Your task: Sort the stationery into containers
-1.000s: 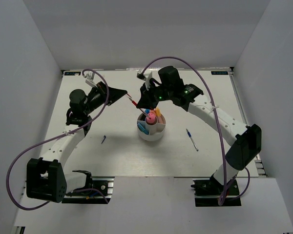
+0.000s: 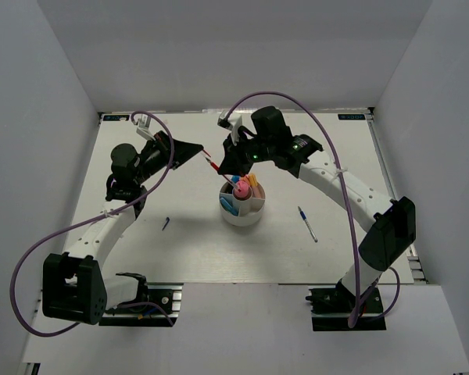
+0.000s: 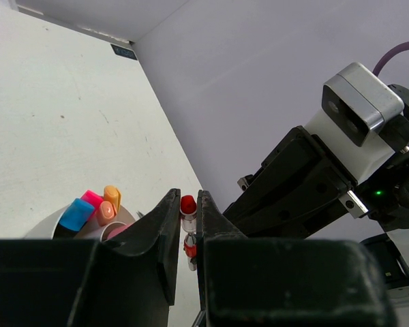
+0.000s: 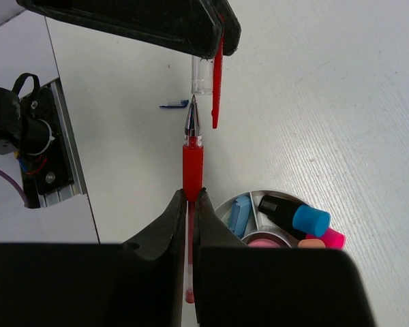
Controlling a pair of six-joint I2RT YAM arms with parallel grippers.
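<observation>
My left gripper [image 2: 200, 147] is shut on a red pen cap [image 4: 217, 85], clear part [image 4: 202, 75] beside it. My right gripper is shut on a red gel pen [image 4: 193, 163], its metal tip just below the cap. In the left wrist view the red pieces line up between the left fingertips. Below both grippers stands the round organiser [image 2: 242, 219], holding highlighters and markers in blue [image 4: 239, 216], pink [image 3: 93, 198] and orange [image 3: 112, 195].
A blue-and-white pen [image 2: 307, 224] lies on the table's right. A small dark blue item [image 2: 166, 223] lies at the left. The surrounding table [image 2: 195, 258] is largely clear.
The right arm has shifted very slightly, its elbow a little leftward. The left arm and the objects on the table look unmoved.
</observation>
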